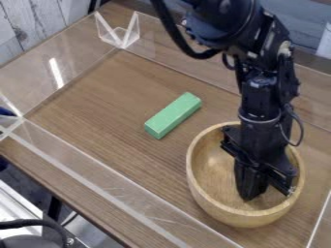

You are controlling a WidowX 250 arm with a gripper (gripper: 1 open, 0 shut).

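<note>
My black gripper [251, 182] reaches down into a tan wooden bowl [218, 201] at the right of the table, its fingertips low inside the bowl. It looks shut, with nothing visible between the fingers, though the dark tips are hard to make out. A green rectangular block [172, 115] lies on the wooden table to the upper left of the bowl, apart from it.
The wooden table [104, 126] has clear room left of the block. A clear plastic corner piece stands at the back left. Clear strips run along the table's edges. Dark cables and a blue item show at the lower left.
</note>
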